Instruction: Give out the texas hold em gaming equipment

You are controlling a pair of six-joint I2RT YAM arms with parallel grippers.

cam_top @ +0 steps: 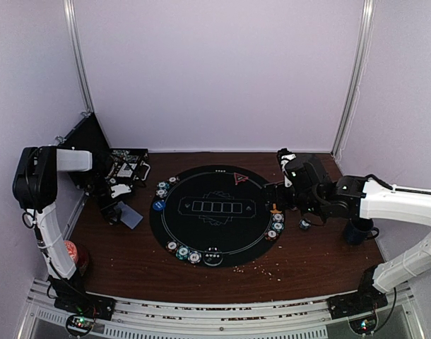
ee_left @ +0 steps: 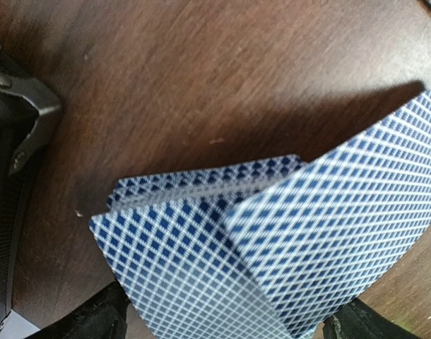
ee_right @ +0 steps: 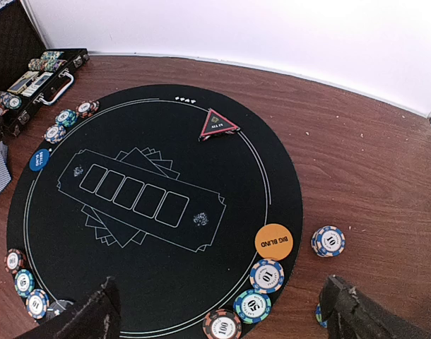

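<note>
Blue-and-white patterned playing cards point(ee_left: 180, 247) fill the lower middle of the left wrist view, roughly stacked. A top card point(ee_left: 343, 219) is turned out to the right, its far right side raised over a shadow. My left gripper stands open, fingers spread wide at either side of the cards; contact with them cannot be made out. In the top view, a pale card point(cam_top: 129, 215) sticks out right of the left gripper. My right gripper is open and empty, above the right edge of the round black poker mat point(ee_right: 229, 176).
An open chip case point(cam_top: 127, 164) stands at the back left, close beside the left gripper. Chips point(ee_right: 267, 276) sit in groups around the mat. A chip stack point(ee_right: 328, 241) and a dark mug point(cam_top: 358, 231) lie to the right. The mat's middle is bare.
</note>
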